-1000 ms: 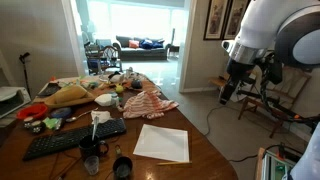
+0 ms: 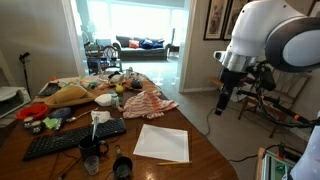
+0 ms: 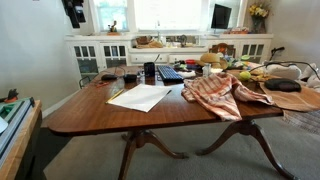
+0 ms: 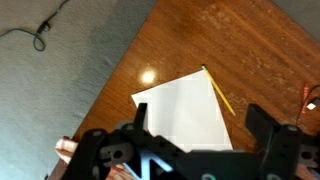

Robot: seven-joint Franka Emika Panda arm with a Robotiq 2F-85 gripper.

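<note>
High above the table's near end hangs my gripper, its fingers wide apart with nothing between them. In exterior view 1 the gripper (image 2: 214,106) is to the right of the table and well above it. Below lies a white sheet of paper (image 4: 187,112) on the brown wooden table (image 4: 165,50); the hand covers its lower part in the wrist view. A yellow pencil (image 4: 218,90) rests along one edge of the paper. The pink-and-white striped cloth (image 2: 148,105) lies crumpled farther back on the table.
Left of the paper stand a dark cup (image 2: 122,166) and a mug (image 2: 91,148), with a black keyboard (image 2: 75,138) behind them. Several items crowd the far end. Bare wood surrounds the paper.
The arm and gripper have shifted a little to the left in exterior view 1. Everything on the table has stayed where it was.
</note>
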